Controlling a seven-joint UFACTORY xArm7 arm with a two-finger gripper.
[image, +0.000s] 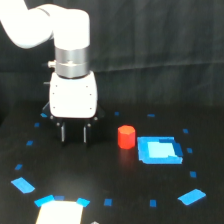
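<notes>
A small red block (126, 137) stands on the dark table, right of the middle in the camera view. Close by on its right is a blue square tray (143, 158) with a pale patch inside. My gripper (73, 132) is to the left of the red block and clear of it. Its two thin dark fingers point down and are spread apart, with only dark background visible between them. How high the fingertips are above the table is hard to judge.
Flat blue strips and small blue squares are scattered over the dark table, including a strip (192, 197) at front right. A pale object (60, 213) cuts into the bottom edge at left. The front middle looks mostly clear.
</notes>
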